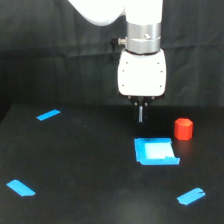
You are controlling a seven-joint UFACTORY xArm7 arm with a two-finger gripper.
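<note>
My gripper [140, 116] hangs with its dark fingers pointing down, just above and behind a blue-edged square with a white middle [158, 151]. Against the dark background the fingers are small and stand close together. No object shows clearly at their tips. To the right of the fingers, apart from them, a small red block [183, 129] sits on the black table near the square's back right corner.
Blue strips lie flat on the black table [90, 160]: one at back left [48, 115], one at front left [20, 188], one at front right [191, 196]. The table's left and middle are otherwise clear. A dark curtain [60, 60] hangs behind.
</note>
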